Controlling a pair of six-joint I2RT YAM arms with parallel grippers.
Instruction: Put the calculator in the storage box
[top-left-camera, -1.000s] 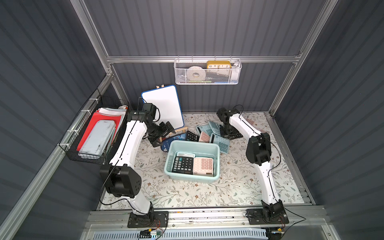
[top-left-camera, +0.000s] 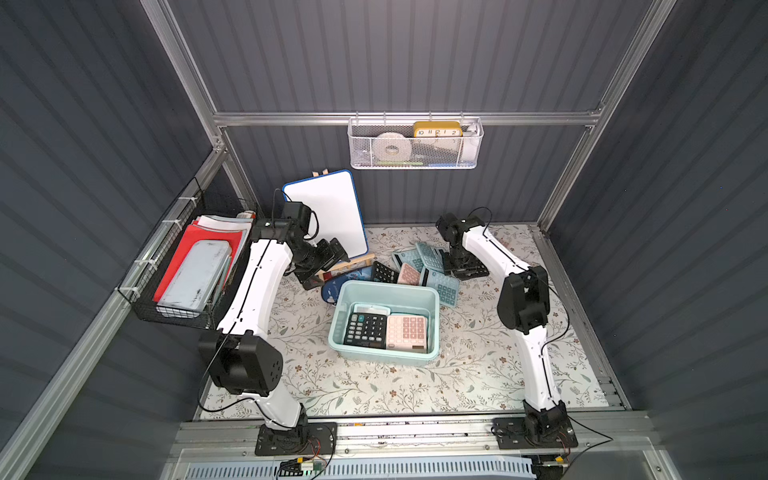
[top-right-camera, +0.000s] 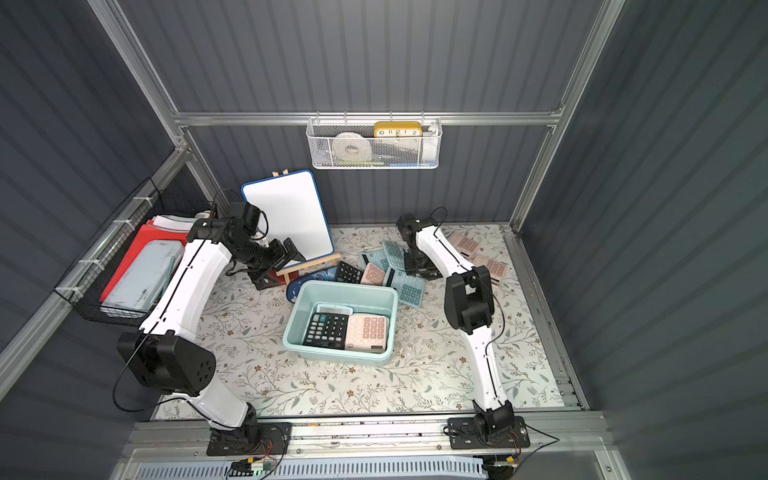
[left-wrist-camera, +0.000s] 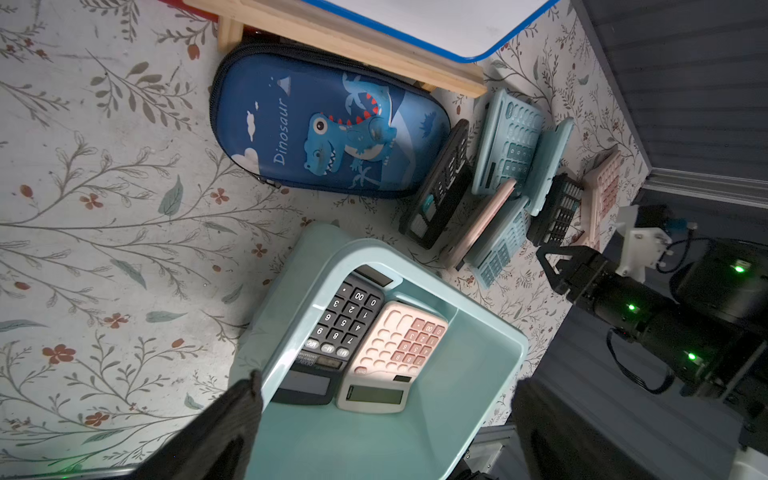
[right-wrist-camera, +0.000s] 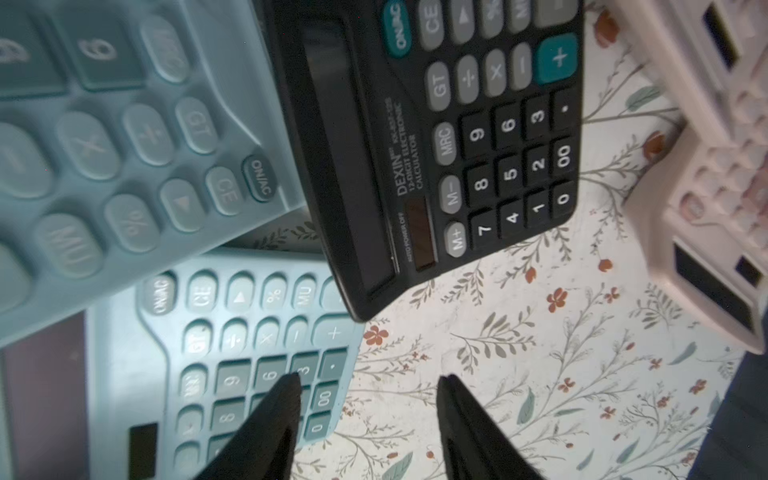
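Note:
The mint storage box (top-left-camera: 344, 292) stands front centre, holding a black calculator (top-left-camera: 365, 328) and a pink one (top-left-camera: 406, 332). Behind it lies a cluster of calculators: light blue ones (right-wrist-camera: 128, 160), two black ones (right-wrist-camera: 504, 184) and pink ones (right-wrist-camera: 704, 256) at the right. My right gripper hovers open over this cluster with nothing between its fingers. My left gripper (top-left-camera: 328, 260) is open and empty above the dinosaur pencil case (left-wrist-camera: 336, 128), in front of the whiteboard.
The whiteboard (top-left-camera: 320, 204) on its wooden stand is at back left. A wire basket (top-right-camera: 112, 312) with folders hangs left, and a mesh basket (top-left-camera: 360, 160) on the back wall. The table's front and front right are otherwise clear.
The right arm has shifted slightly over the calculators. The left arm has moved slightly. The box and its contents are unchanged.

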